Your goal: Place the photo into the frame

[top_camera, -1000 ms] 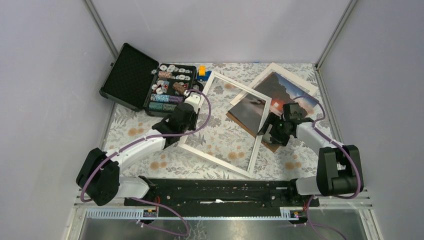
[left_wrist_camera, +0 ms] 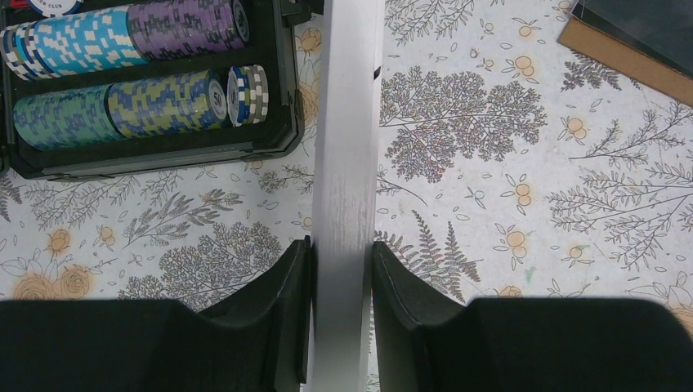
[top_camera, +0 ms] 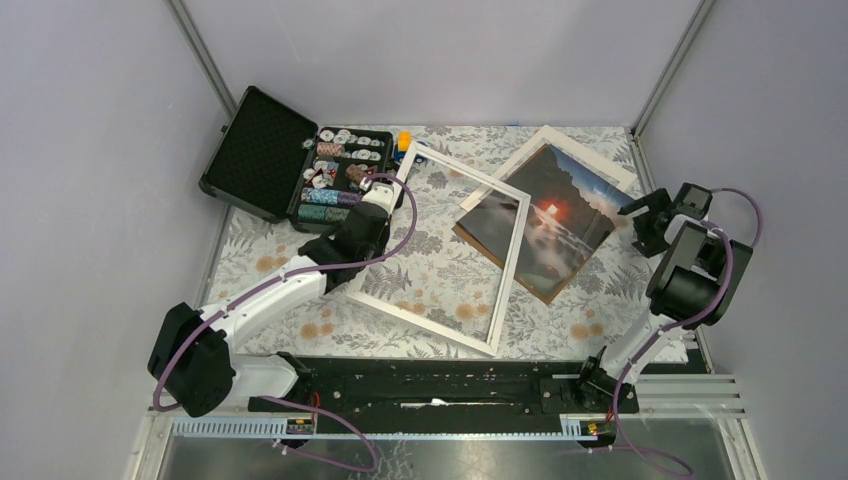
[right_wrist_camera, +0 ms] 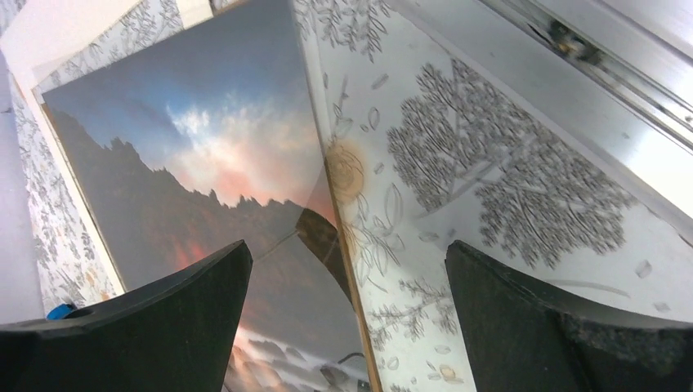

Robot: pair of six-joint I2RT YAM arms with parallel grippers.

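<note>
The white empty frame [top_camera: 428, 325] lies tilted across the middle of the table, its right bar passing over the photo's left part. In the left wrist view, my left gripper is shut on the frame's left bar [left_wrist_camera: 347, 163]. The photo [top_camera: 560, 220], a sunset landscape, rests on a brown backing board [top_camera: 483, 248]; a white mat [top_camera: 590, 158] shows beneath at the back. My right gripper [top_camera: 628, 215] stands open by the photo's right side. Seen from the right wrist, nothing is between its fingers, and the photo [right_wrist_camera: 196, 155] lies beyond.
An open black case [top_camera: 300, 225] of poker chips stands at the back left, close to the left gripper. Beside it sits a yellow and blue toy [top_camera: 403, 141]. The patterned table is bare at front right, and a metal rail [right_wrist_camera: 596, 73] edges the right side.
My right gripper has moved from the frame's right bar, over the photo, to the far right. The frame has shifted slightly left with my left gripper still on it.
</note>
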